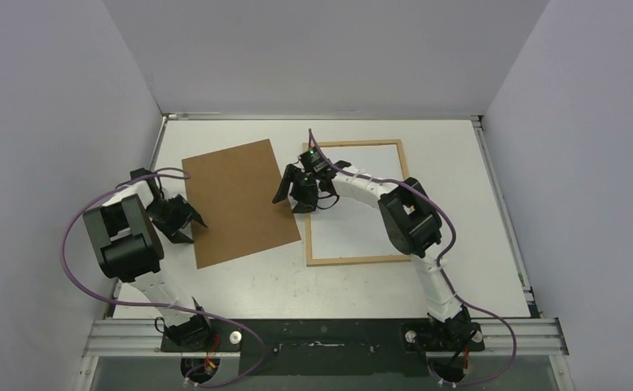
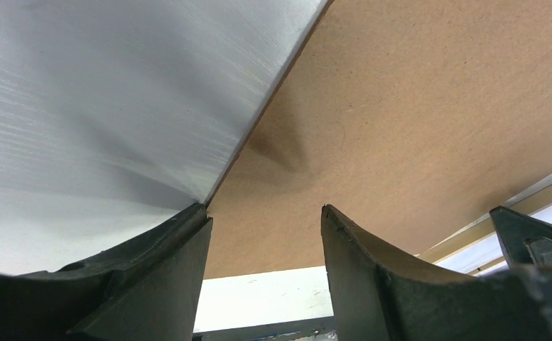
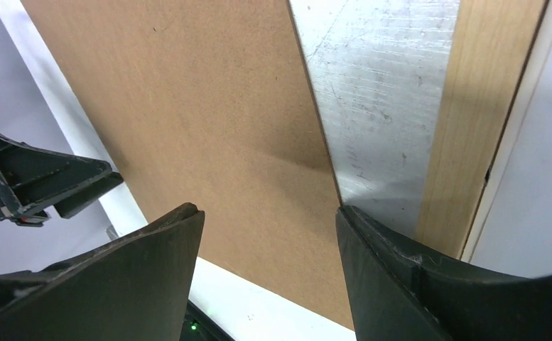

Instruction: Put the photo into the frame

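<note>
A rectangular brown board [image 1: 239, 204] lies askew left of a wooden frame [image 1: 358, 261] with a white inner sheet [image 1: 353, 228]. My left gripper [image 1: 191, 225] is at the board's left edge; in the left wrist view its fingers [image 2: 155, 270] stand apart, one tip at that edge, nothing held. My right gripper [image 1: 290, 198] is at the board's right edge beside the frame; in the right wrist view its open fingers [image 3: 401, 284] straddle the board's surface near that edge, one tip at it.
White table [image 1: 476, 228] is clear right of the frame and along the front. Grey walls stand at left, right and back.
</note>
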